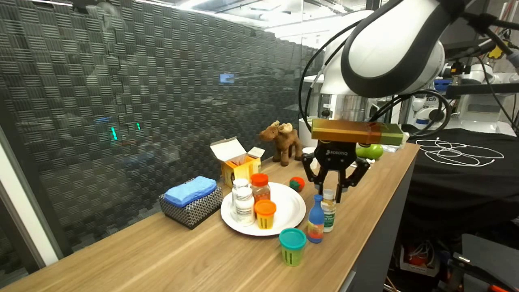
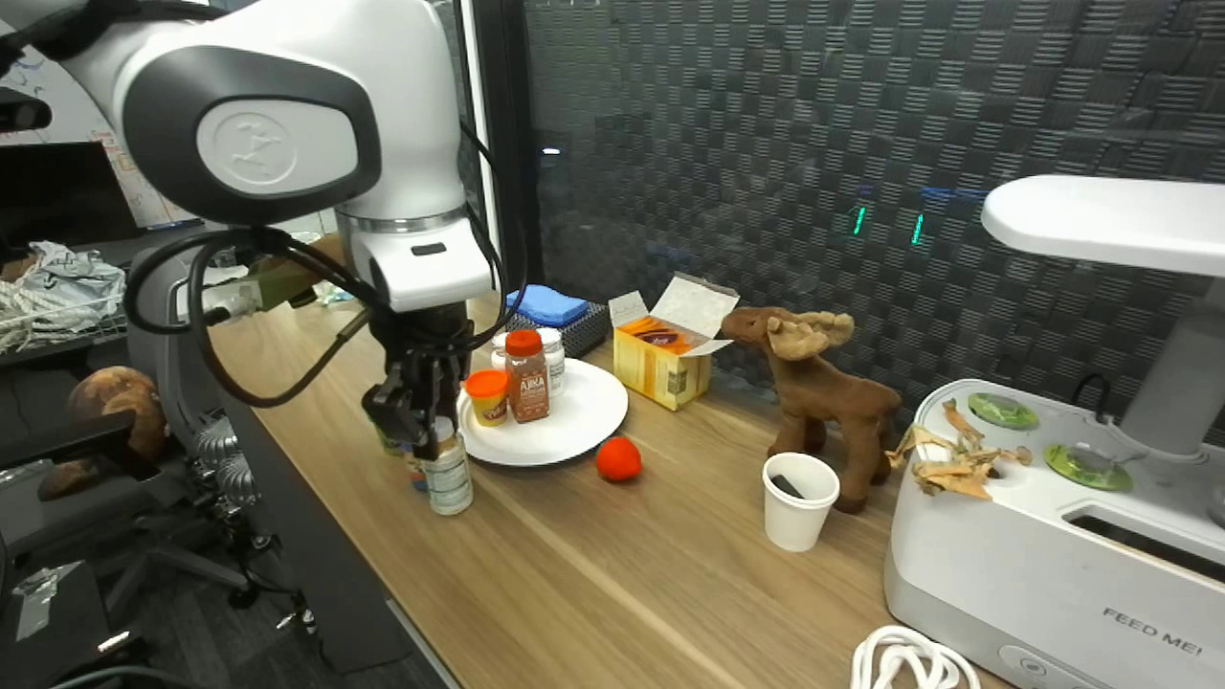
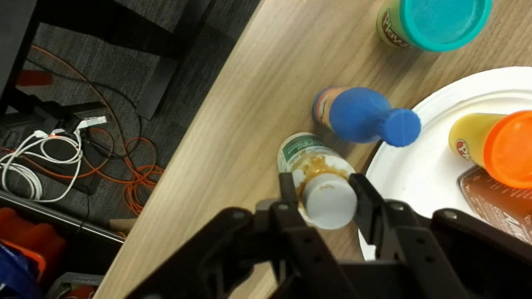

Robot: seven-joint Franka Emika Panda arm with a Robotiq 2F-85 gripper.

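A small bottle with a white cap and a green-and-white label (image 1: 329,214) stands upright on the table near its front edge. My gripper reaches down over it, partly open, with one finger on each side of the cap (image 3: 329,202). In the wrist view the right finger (image 3: 364,192) is close against the cap, while a narrow gap shows at the left finger (image 3: 287,187). Right beside this bottle is a blue bottle (image 1: 316,221). In exterior view 2 the gripper (image 2: 427,431) partly hides the white-capped bottle (image 2: 449,480).
A white plate (image 1: 292,214) holds white bottles, a red-capped jar (image 1: 260,187) and an orange-lidded tub (image 1: 265,214). Nearby stand a teal-lidded tub (image 1: 292,245), a red ball-like object (image 2: 617,459), a paper cup (image 2: 794,517) and a toy moose (image 2: 827,396). Bare table lies at the front left.
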